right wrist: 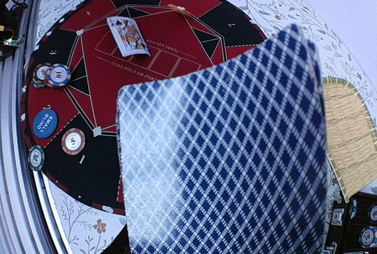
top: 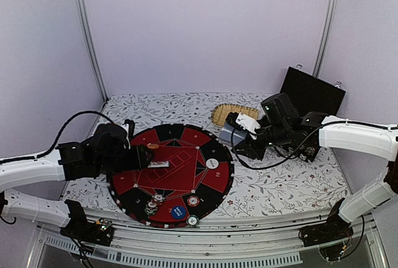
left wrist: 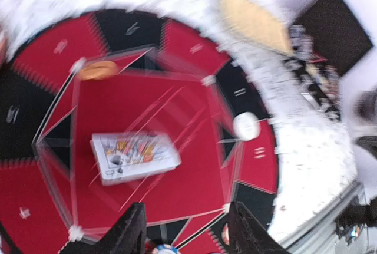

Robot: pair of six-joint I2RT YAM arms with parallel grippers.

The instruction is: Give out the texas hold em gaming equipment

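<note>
A single card, face side up with a queen showing, is at the middle of the round red-and-black poker mat (top: 186, 186). My left gripper is above the mat, fingers apart, with nothing visible between them; the view is blurred by motion. In the right wrist view the same card looks slightly tilted or bent; whether it lies flat, I cannot tell. Close to my right camera is a blue-checked deck (right wrist: 224, 148), with my right gripper (top: 239, 132) shut on it to the mat's right. That deck hides most of the right fingers.
A small orange thing (left wrist: 99, 70) shows near the mat's inner border. Blue small-blind disc (top: 178, 211), red chip (top: 193, 200) and green chip (top: 192, 220) lie on the mat's near side. Behind stands a woven tray (top: 219, 116); an open black case (top: 311, 97) is at right.
</note>
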